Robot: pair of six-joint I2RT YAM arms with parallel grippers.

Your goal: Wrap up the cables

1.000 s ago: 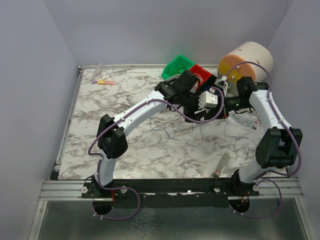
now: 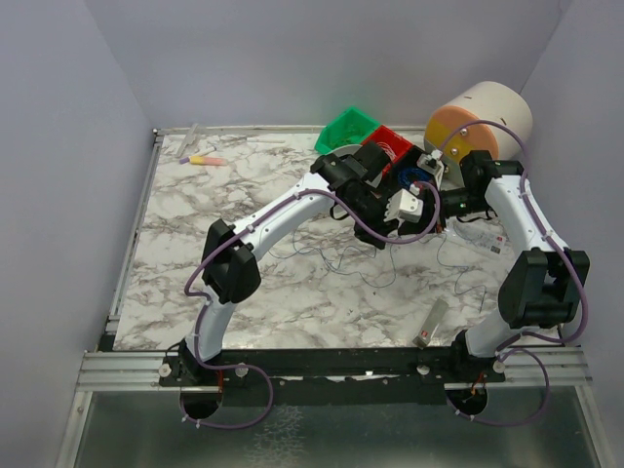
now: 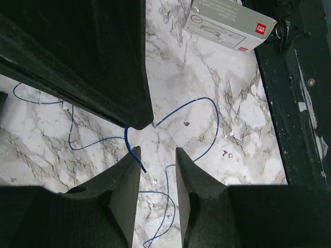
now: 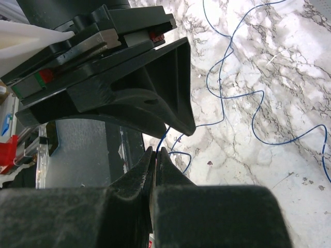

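Thin blue cable (image 3: 217,120) lies in loose loops on the marble-patterned table. In the right wrist view my right gripper is shut, with a short length of the cable rising from its fingertips. Seen from the left wrist, this piece sticks out below the dark right fingers (image 3: 111,77) and its free end reaches the gap of my left gripper. The left fingers are partly open, with a clear gap between the tips. Both grippers are close together near the table's middle right; from the top they hide most of this cable end.
A small grey box (image 2: 430,323) lies near the front edge. Green (image 2: 347,130) and red (image 2: 392,143) bins stand at the back, beside a large cream roll (image 2: 492,112). A screwdriver (image 2: 204,160) lies back left. The left side of the table is largely clear.
The left arm has shifted a little: its elbow has moved slightly rightward and forward, and the left gripper sits slightly nearer the front. The right arm looks still.
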